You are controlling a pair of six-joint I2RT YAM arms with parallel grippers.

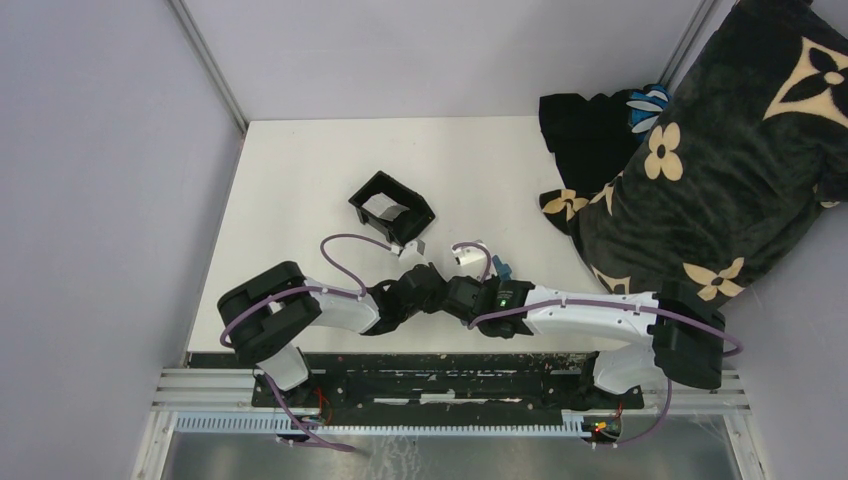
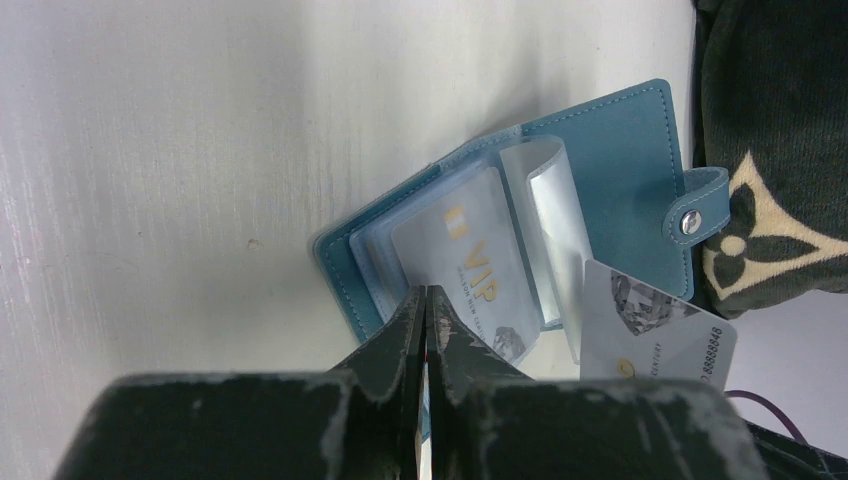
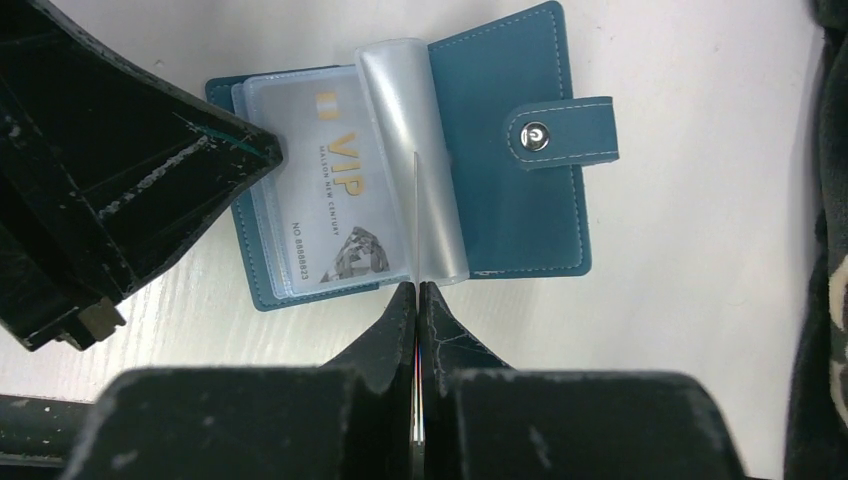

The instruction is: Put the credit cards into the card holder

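Observation:
The blue card holder [image 3: 505, 220] lies open on the table, its clear sleeves to the left and its snap strap to the right. A VIP card [image 3: 335, 185] shows under the front sleeve. One clear flap [image 2: 556, 220] is curled back over the middle. At the holder's left edge my left gripper is shut on it; the exact pinch is hidden by the fingers. My right gripper is shut on a thin card, seen edge-on in its own view. That held card [image 2: 650, 330] stands up beside the curled flap in the left wrist view.
A black box [image 1: 428, 217] with whitish cards inside stands behind the arms. The dark patterned pillow [image 1: 690, 200] and black cloth [image 1: 585, 135] fill the right side. Free tabletop lies at the far left and back.

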